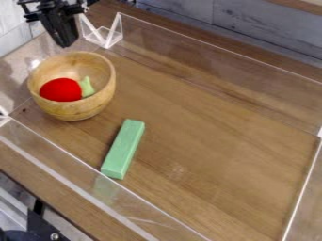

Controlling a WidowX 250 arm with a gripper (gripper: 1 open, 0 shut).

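A wooden bowl (93, 99) stands at the left of the table, with a red round object (60, 89) and a small pale green piece (86, 87) in it. Above the bowl, at the top left edge, my black gripper (60, 38) is partly in view; its fingertips look close together, and nothing shows between them. A long mint-green block (122, 148) lies on the table below and right of the bowl.
Clear plastic walls border the wooden table (220, 132). A clear plastic corner bracket is just right of the gripper. The middle and right of the table are clear.
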